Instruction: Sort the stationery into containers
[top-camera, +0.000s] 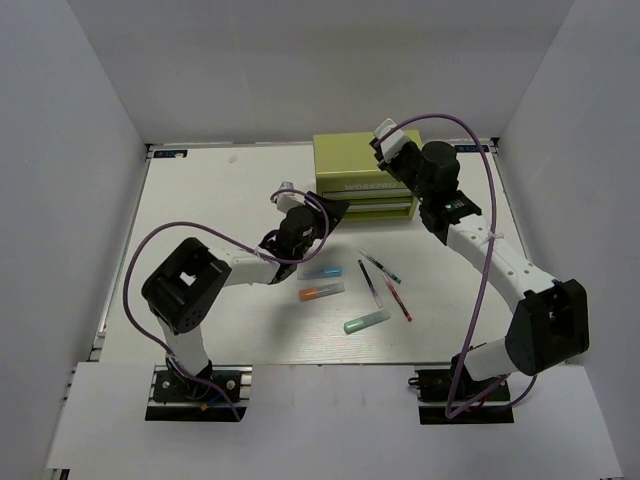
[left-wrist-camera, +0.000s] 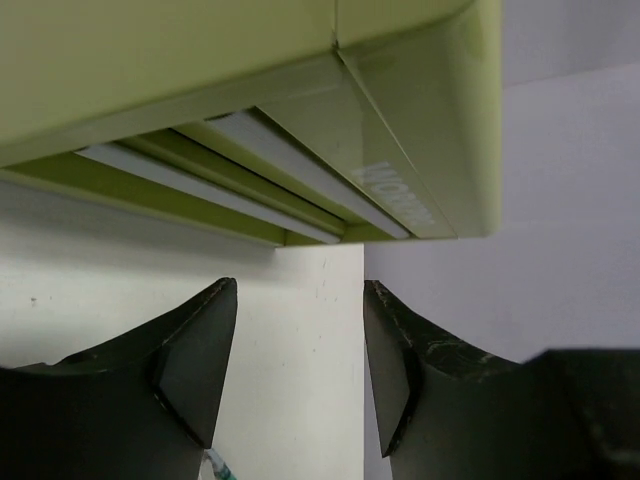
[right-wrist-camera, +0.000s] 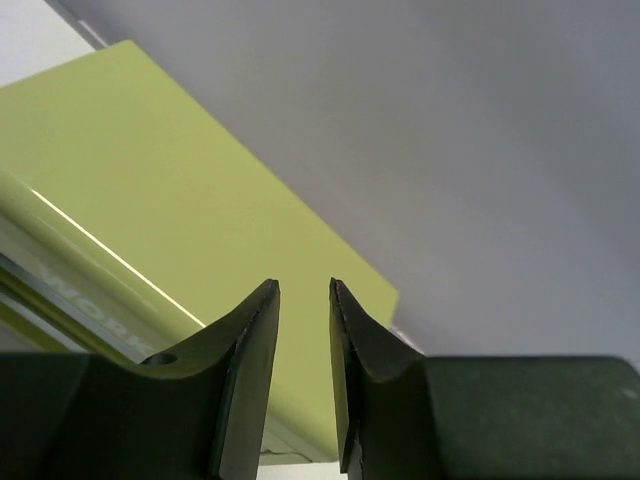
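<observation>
The olive WORKPRO drawer box (top-camera: 365, 155) stands at the back centre, its shelved front facing the arms. My left gripper (top-camera: 330, 210) is at the box's front left, fingers apart and empty in the left wrist view (left-wrist-camera: 300, 300). Over the top of the box at the right is my right gripper (top-camera: 390, 150), a narrow empty gap between its fingers. On the table below lie blue (top-camera: 322, 272), orange (top-camera: 320, 291) and green (top-camera: 366, 321) cylindrical items, with several pens (top-camera: 397, 298).
The white table (top-camera: 200, 190) is clear at the left. Walls enclose it on the sides and back.
</observation>
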